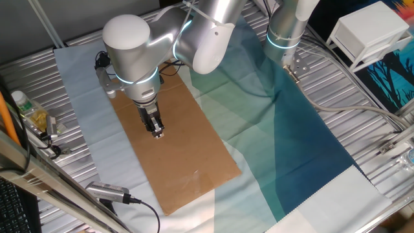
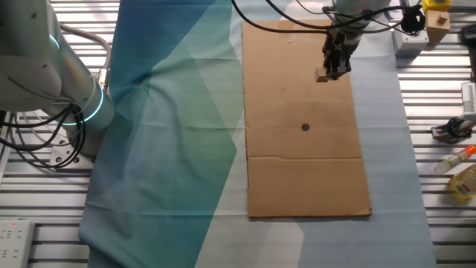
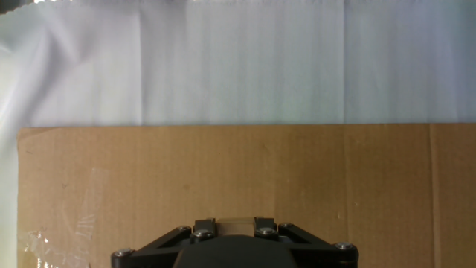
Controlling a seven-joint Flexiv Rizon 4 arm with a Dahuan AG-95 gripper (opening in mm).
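A small wooden block sits in my gripper, and its pale face shows at the fingertips in exterior view 2. In the wrist view the tan block fills the space between the two black fingers, which are shut on it. Beneath lies a brown cardboard sheet, with the gripper over its upper half in exterior view 1. Whether the block touches the cardboard cannot be told. One round dark spot marks the sheet.
Blue-green cloth spreads around the cardboard, mostly bare. A grey camera-like device with a cable stands near the front left. Bottles lie off to the side. A white rack is at the back right.
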